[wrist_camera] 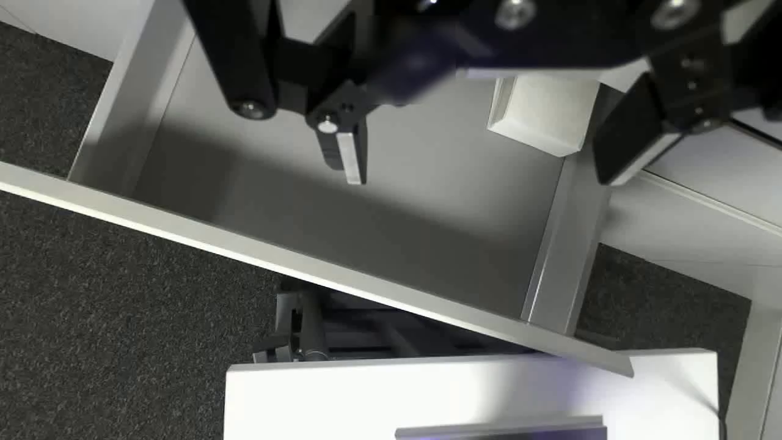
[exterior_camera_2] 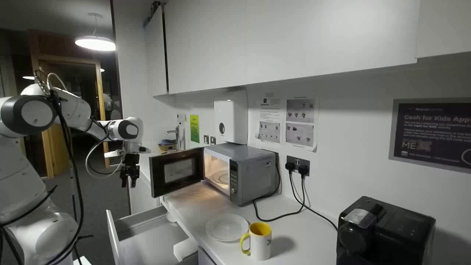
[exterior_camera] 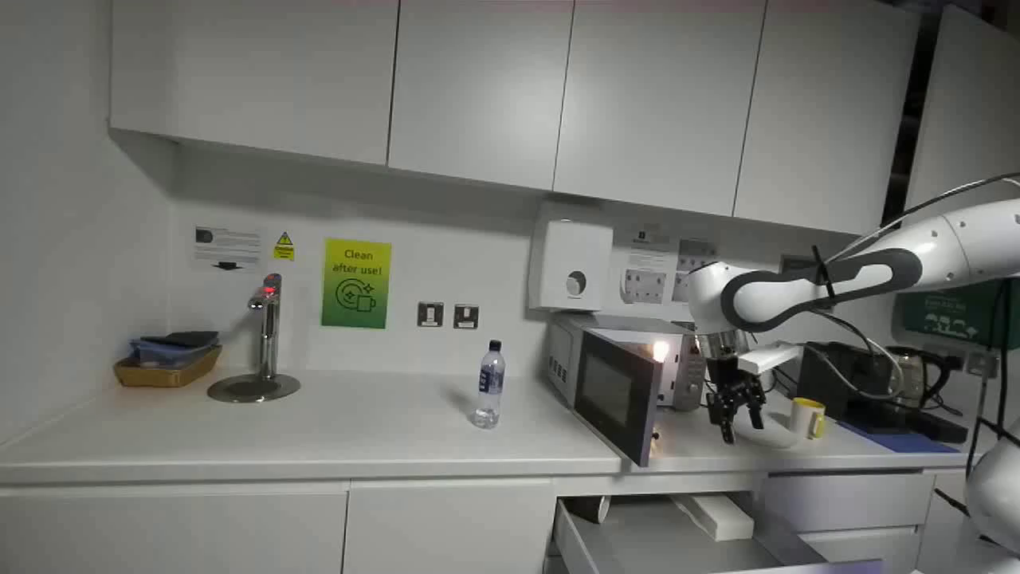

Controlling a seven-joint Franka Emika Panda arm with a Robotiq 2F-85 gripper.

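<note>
Above the pulled-out drawer [wrist_camera: 352, 190] my gripper hangs open, its two fingers wide apart with nothing between them. In the first exterior view the gripper [exterior_camera: 743, 429] points down, to the right of the swung-out microwave door [exterior_camera: 612, 397]. The second exterior view has the gripper [exterior_camera_2: 130, 182] in front of that door, clear of the counter. A white box [wrist_camera: 546, 110] lies inside the drawer at its right side. The microwave [exterior_camera_2: 251, 168] stands with its door open and its inside lit; a glass turntable [exterior_camera_2: 219, 177] shows within.
A clear plate [exterior_camera_2: 227, 227] and a yellow-and-white mug [exterior_camera_2: 261, 247] stand on the counter, near a black coffee machine [exterior_camera_2: 384, 234]. A water bottle [exterior_camera: 489, 384] stands left of the microwave. Farther left, the counter is clear up to the tap [exterior_camera: 268, 330].
</note>
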